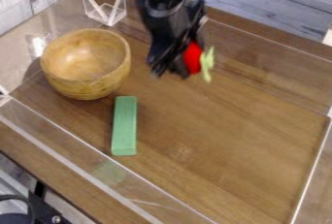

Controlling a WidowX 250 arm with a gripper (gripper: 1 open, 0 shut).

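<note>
My black gripper (pixel 184 59) is in the upper middle, blurred, right of the wooden bowl (pixel 84 78). It is shut on a red object (pixel 195 57) with a pale green part, possibly a strawberry or vegetable; its exact shape is unclear. A green block (pixel 124 125) lies on the table below the bowl.
A white wire-like stand (pixel 107 11) is at the back left. The wooden table (pixel 234 150) is bare across the middle and right, with clear rails along its edges.
</note>
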